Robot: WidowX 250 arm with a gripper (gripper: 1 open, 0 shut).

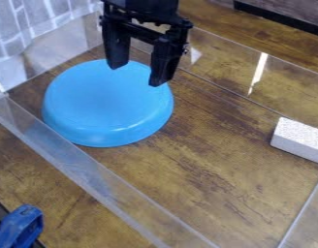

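My black gripper [141,48] hangs at the top centre of the camera view, over the back part of a round blue disc-like object [100,108] that lies on the wooden floor. The gripper's two dark fingers point down. Whether anything is between them, or whether they touch the blue object, I cannot tell.
A white block [302,139] lies at the right. A blue item [15,229] is at the lower left corner. Clear transparent walls edge the wooden surface [213,174] on the left and lower right. The middle right floor is free.
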